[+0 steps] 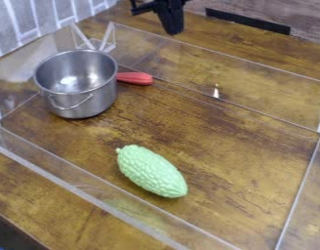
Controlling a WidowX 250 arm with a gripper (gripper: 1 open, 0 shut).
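The gripper (172,21) hangs at the top centre of the camera view, dark and partly cut off by the frame's edge; it appears shut, with nothing visible in it. Below it to the left stands a steel pot (74,86) with a wire handle. A red object (134,77), partly behind the pot, lies at its right side. A pale green bumpy vegetable (151,171), resembling a bitter melon, lies on the wooden surface (241,146) toward the front.
Clear low walls surround the work area. A corner of the clear walls is behind the pot. The middle and right of the wooden surface are largely free.
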